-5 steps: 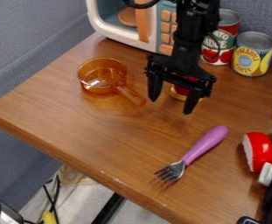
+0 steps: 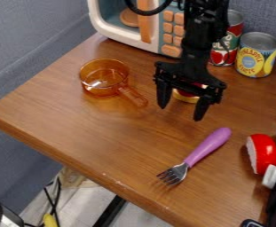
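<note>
My black gripper [image 2: 182, 104] hangs over the back middle of the wooden table, its two fingers spread on either side of a small red and yellow round object [image 2: 187, 93], which is partly hidden behind it. An orange translucent pot [image 2: 101, 75] with its handle towards the front stands to the left. A purple-handled fork [image 2: 200, 152] lies in front of the gripper.
A toy microwave [image 2: 109, 12] stands at the back, with cans [image 2: 257, 58] to its right. A red and white item [image 2: 261, 154] and dark objects line the right edge. The table's left front [image 2: 69, 133] is clear.
My gripper has shifted slightly to the right. The other things have not moved.
</note>
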